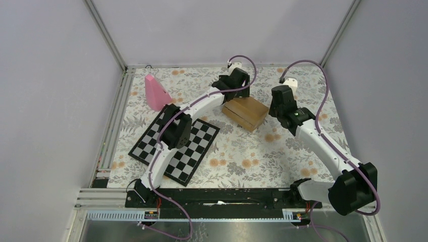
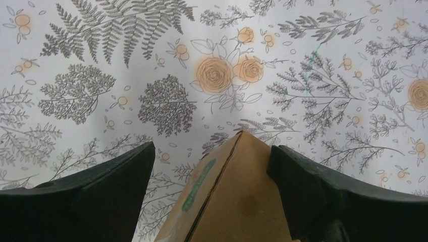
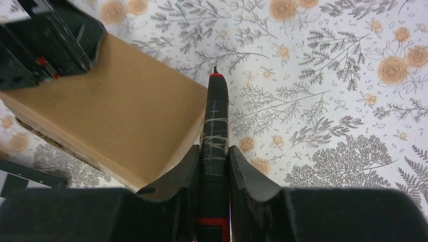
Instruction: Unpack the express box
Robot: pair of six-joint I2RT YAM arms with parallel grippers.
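Observation:
The brown cardboard box [image 1: 247, 112] is at my left gripper near the middle back, tilted askew. In the left wrist view a box corner [image 2: 242, 196] with a dark seam and a strip of green tape [image 2: 198, 185] lies between the spread fingers. My left gripper is open; its right finger overlaps the box and its left one is over cloth. My right gripper is shut on a slim black pen-like tool [image 3: 217, 111] with a red band near its pointed tip. This tool stands just right of the box's near end [image 3: 171, 146]; contact cannot be told.
A black-and-white checkered board [image 1: 192, 156] lies at the left, partly under the left arm. A pink wedge-shaped object [image 1: 156, 93] stands at the back left. Open cloth [image 1: 247, 164] stretches in front of the box and to its right.

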